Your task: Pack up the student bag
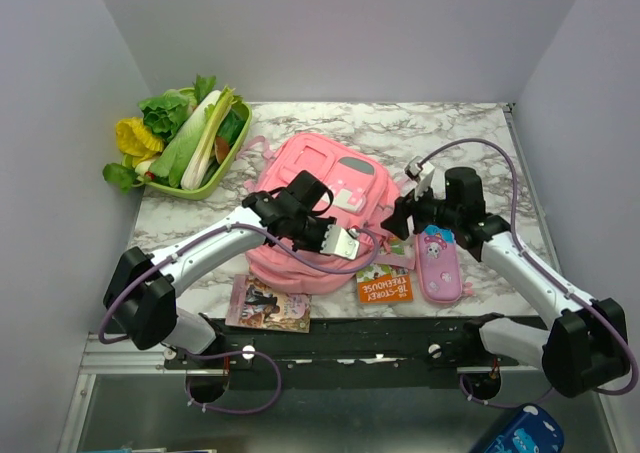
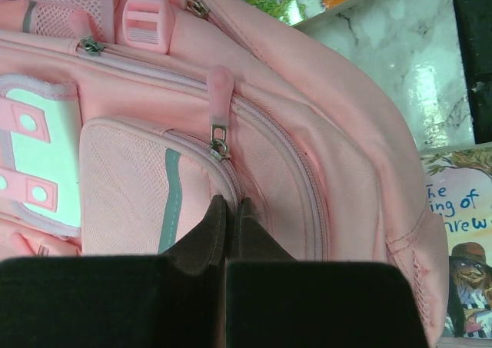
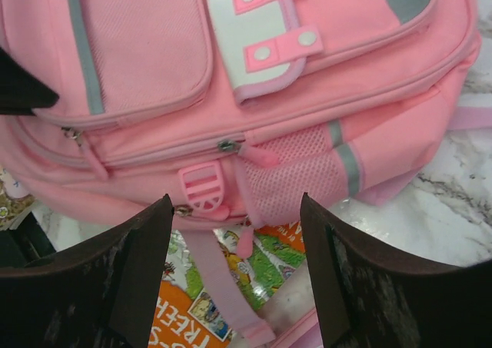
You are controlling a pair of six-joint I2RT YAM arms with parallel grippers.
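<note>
The pink school bag (image 1: 320, 158) lies tilted on the marble table, its front pockets and pale tag (image 2: 42, 152) facing up. My left gripper is shut, its tips against the zip edge of the front mesh pocket (image 2: 127, 187); nothing clear shows between them. A pink zip pull (image 2: 219, 94) lies free just beyond. At the bag's right side, my right gripper is open around empty space over a buckle (image 3: 204, 187) and zip pulls. The treehouse book (image 1: 385, 285) lies partly under the bag. Beside it is a pink pencil case (image 1: 438, 265).
A picture book (image 1: 268, 306) lies at the front edge, partly covered by the bag. At the back left stands a green basket (image 1: 240, 143) of vegetables. A blue object (image 1: 525, 433) sits below the front edge. Bare marble (image 1: 445, 123) shows at the back right.
</note>
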